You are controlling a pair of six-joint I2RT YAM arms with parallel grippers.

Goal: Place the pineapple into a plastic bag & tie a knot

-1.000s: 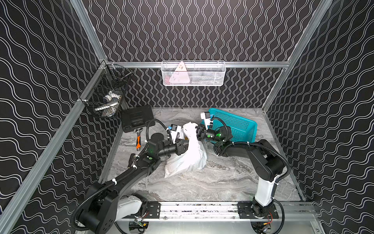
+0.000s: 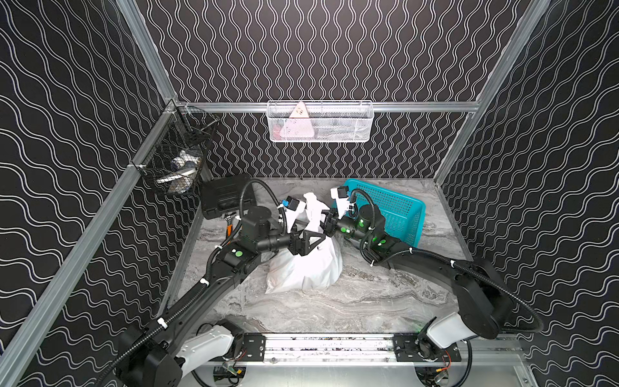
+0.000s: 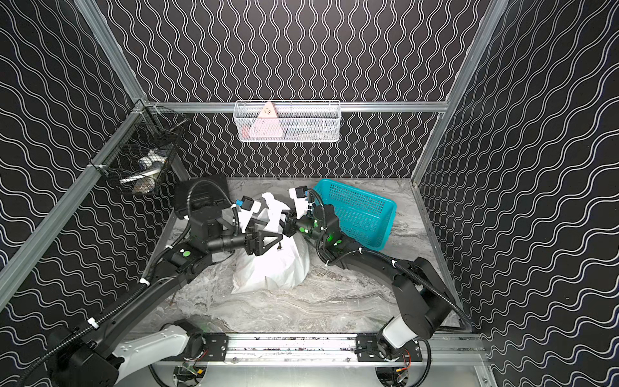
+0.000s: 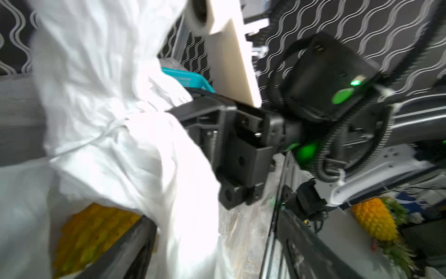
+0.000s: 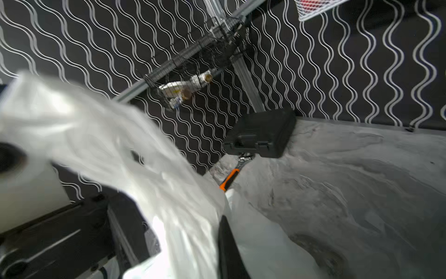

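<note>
A white plastic bag [image 2: 303, 267] sits mid-table, its gathered neck standing up between both grippers. In the left wrist view yellow pineapple skin [image 4: 95, 232] shows inside the bag [image 4: 111, 83]. My left gripper [image 2: 314, 240] is open in front of the neck, with bag plastic between or behind its fingers. My right gripper [image 2: 327, 223] is shut at the neck's right side; the plastic [image 5: 162, 200] hides its fingertips, so how much it pinches is unclear.
A teal basket [image 2: 412, 213] stands behind the right arm. A black case [image 2: 219, 193] and orange-handled wrench [image 5: 230, 177] lie at the back left. Bare table lies in front of the bag and at the right.
Both arms have risen, and the bag's neck now stands higher. My left gripper has shifted slightly right and its fingers now show apart.
</note>
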